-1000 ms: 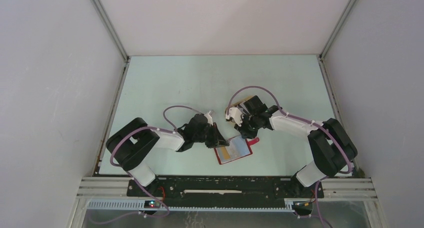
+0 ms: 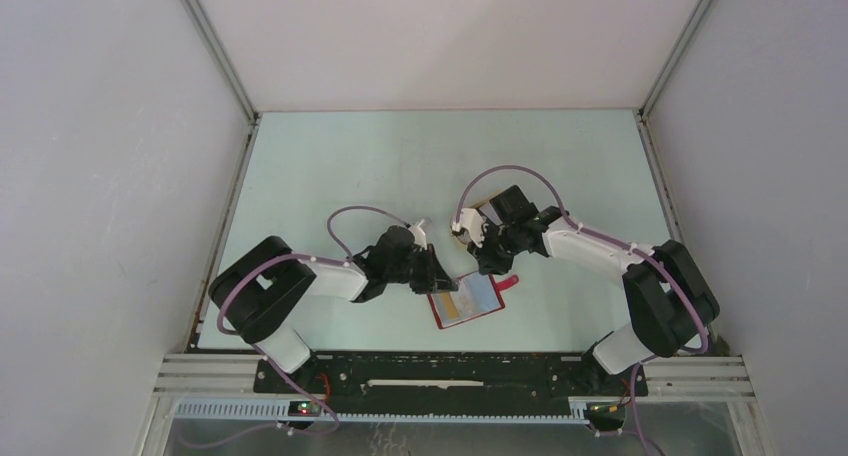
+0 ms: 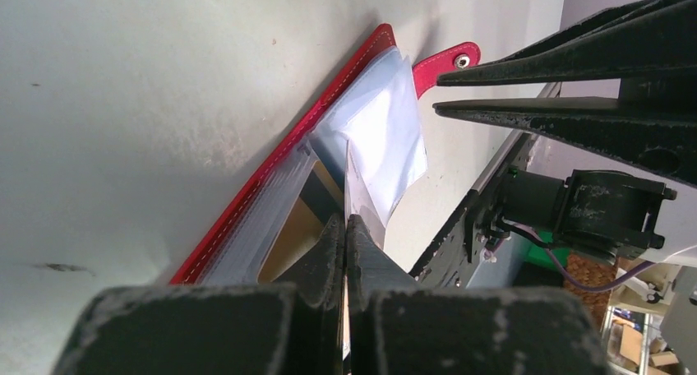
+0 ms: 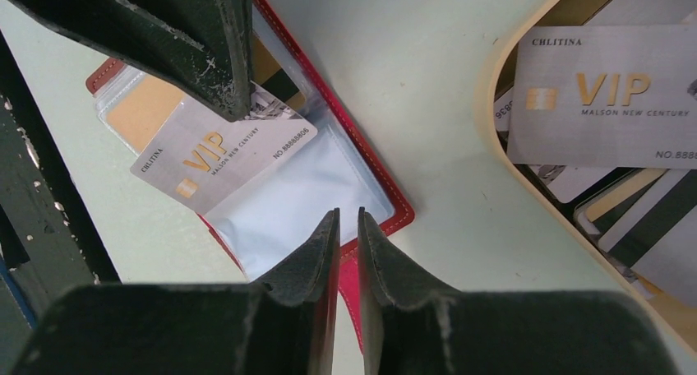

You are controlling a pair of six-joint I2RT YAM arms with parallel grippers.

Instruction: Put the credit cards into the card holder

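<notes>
The card holder (image 2: 478, 301) lies spread on the table, red-edged with clear sleeves. A tan card with a dark stripe (image 3: 306, 219) sits in one of its sleeves. My left gripper is shut on a silver VIP card, seen edge-on in the left wrist view. This card slants over the sleeves; whether its lower edge is inside one, I cannot tell. Over the holder's strap end, my right gripper is shut, with only the red strap (image 4: 349, 289) visible behind its narrow gap. In the left wrist view its dark fingers (image 3: 526, 116) stand clear of the card.
A tan-rimmed box (image 4: 493, 104) holds several loose cards, with a VIP card (image 4: 604, 95) on top. Both arms crowd close around the holder. The table's far part (image 2: 340, 156) is free.
The right arm has shifted slightly, its wrist a little farther right. My left gripper, the card and the holder look almost unmoved.
</notes>
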